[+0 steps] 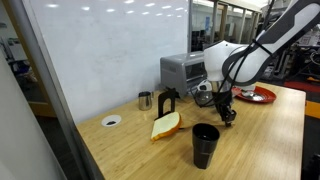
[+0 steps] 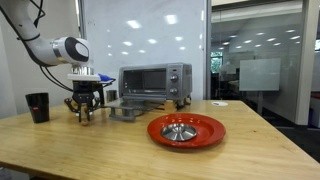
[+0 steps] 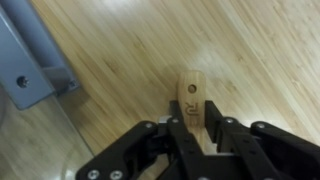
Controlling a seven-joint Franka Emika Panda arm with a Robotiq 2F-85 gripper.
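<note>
A wooden handle with a hole near its end stands between the fingers of my gripper in the wrist view, and the fingers are shut on it. In exterior view 1 my gripper is low over the table, right of a pale yellow, bread-like slice with an orange edge. The slice looks tilted. A thin line seems to run from it toward the gripper; whether it is the tool's far end I cannot tell. In exterior view 2 the gripper is close above the tabletop.
A black cup stands at the front. Behind are a metal cup, a dark stand and a toaster oven. A red plate holds a metal bowl. The right front of the table is clear.
</note>
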